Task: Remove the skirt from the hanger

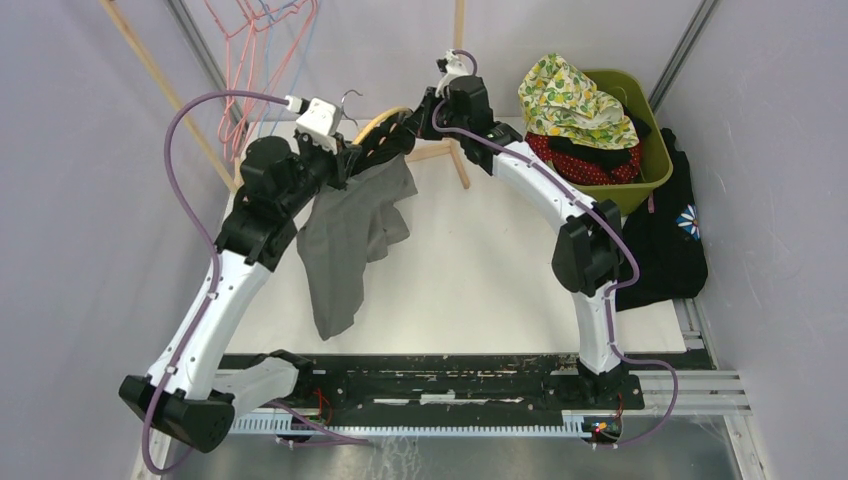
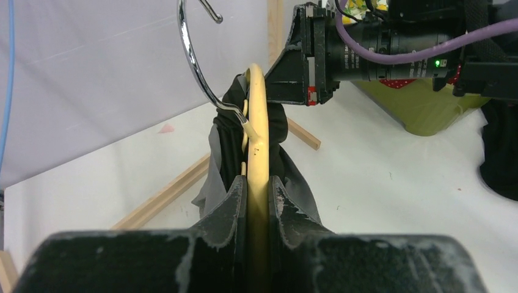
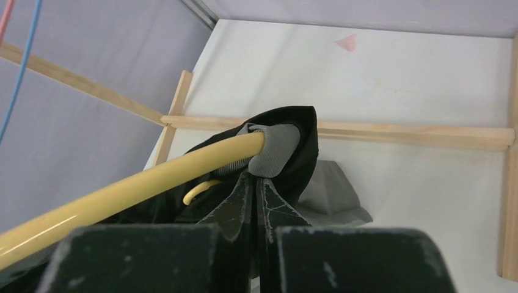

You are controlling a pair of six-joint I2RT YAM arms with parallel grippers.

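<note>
A yellow hanger with a metal hook carries the grey and black skirt, which hangs down over the white surface. My left gripper is shut on the hanger's body. At the hanger's far end, my right gripper is shut at the dark waistband, just below where a grey ribbed part of the skirt wraps the hanger's tip; whether any cloth is between its fingers is hard to see.
Wooden rack bars lie behind the skirt. Pink and blue hangers hang at the back left. A green bin of clothes and a dark folded garment occupy the right side. The front middle of the surface is clear.
</note>
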